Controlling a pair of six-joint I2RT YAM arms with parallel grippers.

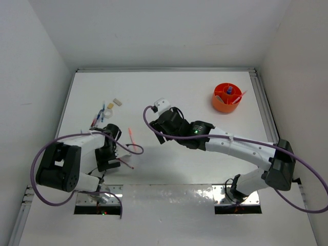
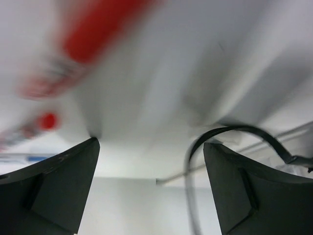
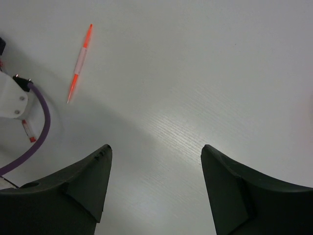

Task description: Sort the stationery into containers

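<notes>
Low at the table's left, my left gripper has its fingers apart over blurred red-and-clear pens [image 2: 98, 34] and a black cable; nothing clear sits between them. Near it in the top view lie an orange pen [image 1: 131, 135], several pens and markers [image 1: 97, 117], a tape roll [image 1: 107, 113] and small blocks [image 1: 117, 101]. My right gripper stands open over bare table, the orange pen [image 3: 80, 61] ahead-left of it. An orange divided container [image 1: 223, 106] at the back right holds some items.
The table [image 1: 179, 87] is clear at the back middle. The left arm's white body and purple cable [image 3: 44, 117] show at the left of the right wrist view. Walls enclose the table at the back and sides.
</notes>
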